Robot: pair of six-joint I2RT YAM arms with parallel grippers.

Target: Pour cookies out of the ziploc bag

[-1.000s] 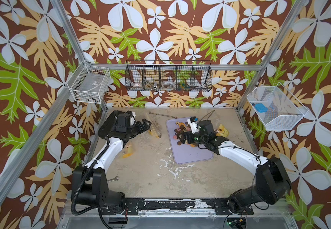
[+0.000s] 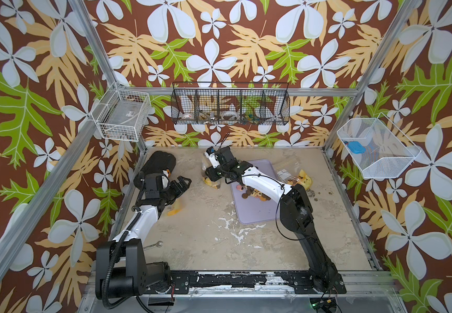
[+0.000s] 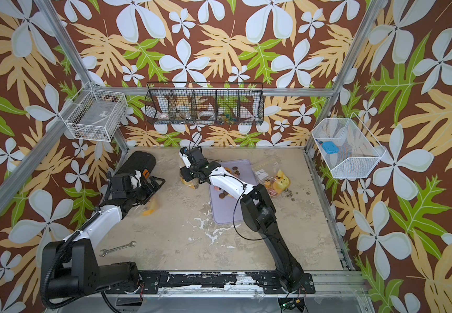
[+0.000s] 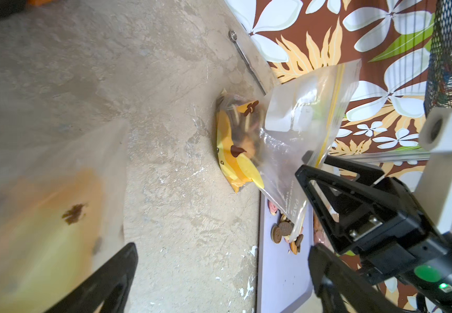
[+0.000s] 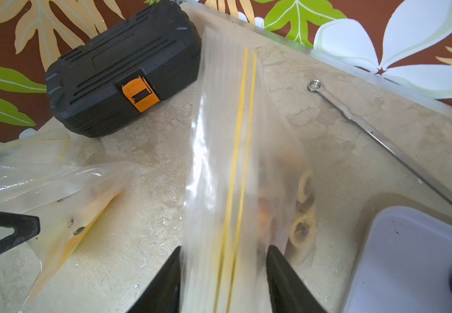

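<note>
A clear ziploc bag [image 4: 293, 120] with a yellow zip strip and cookies in its bottom stands at the back middle of the table. My right gripper is at its top, the zip edge running between the part-open fingers; a firm hold does not show. A second bag [image 4: 43, 208], with yellow at its bottom, lies near my left gripper [image 2: 184, 185], which is open with nothing between its fingers. The lilac tray [image 2: 247, 215] holds several loose cookies [image 4: 283, 229], partly hidden from above by my right arm.
A black case [image 5: 126, 67] with an orange latch sits at the back left. One wrench [image 5: 387, 140] lies along the back edge, another [image 3: 117, 248] at the front left. A yellow bag [image 3: 279, 182] lies right of the tray. The front middle is clear.
My right gripper has swung left from over the tray to the standing bag's top. My left gripper has drawn back towards the front left, away from that bag.
</note>
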